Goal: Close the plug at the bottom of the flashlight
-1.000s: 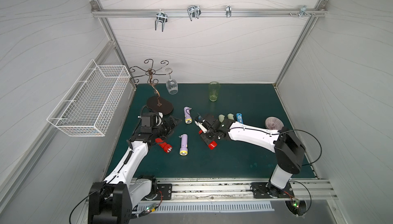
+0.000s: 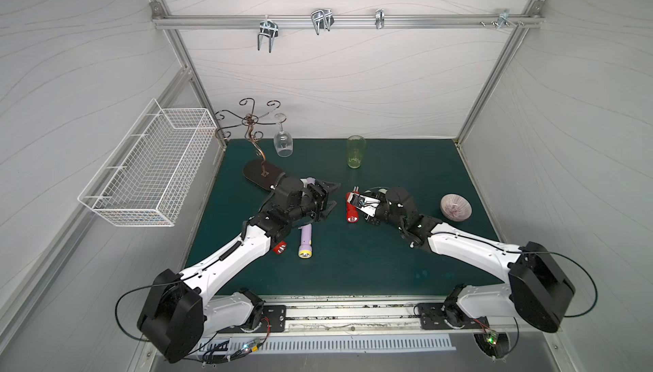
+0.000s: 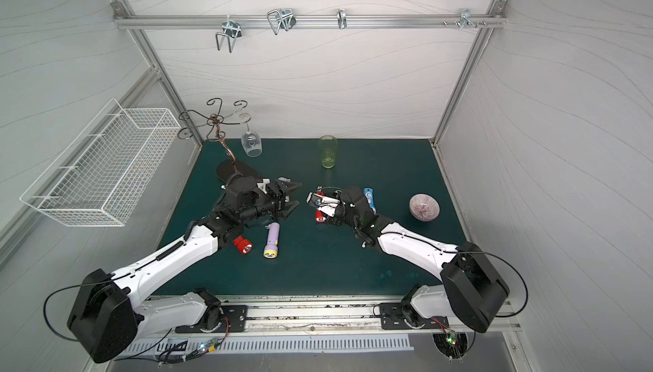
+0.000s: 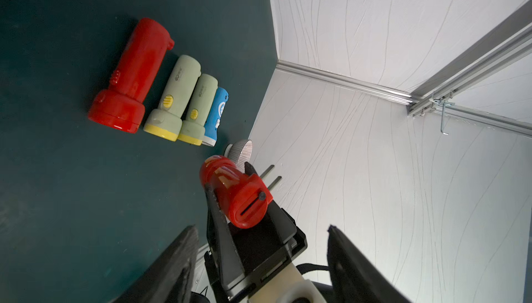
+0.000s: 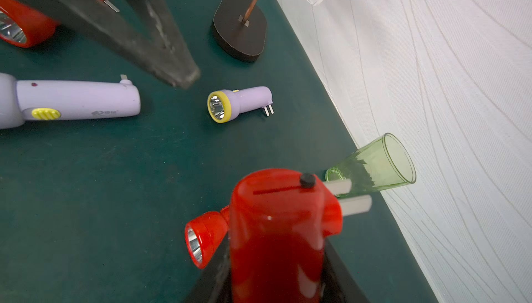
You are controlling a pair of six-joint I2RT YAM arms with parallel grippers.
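My right gripper is shut on a red flashlight [image 5: 277, 242], raised above the table. In the left wrist view the held flashlight [image 4: 232, 192] has its slotted bottom end turned toward me. Two metal plug prongs [image 5: 354, 204] stick out sideways from that end, so the plug is folded out. My left gripper [image 2: 334, 195] stands part open a little left of the held flashlight, with nothing between its fingers. One of its dark fingers [image 5: 146, 42] crosses the upper left of the right wrist view, apart from the flashlight.
On the table lie two other red flashlights [image 4: 130, 78], two pale green ones [image 4: 174, 97], a blue one [image 4: 215, 117] and two purple ones [image 5: 77, 99]. A green glass [image 2: 355, 151] and a rack with a hanging wine glass [image 2: 283, 142] stand behind. The front right is clear.
My left gripper has moved right and forward, toward the held flashlight. The right arm has swung right and back from the front, carrying the flashlight, and now covers the pale green flashlights.
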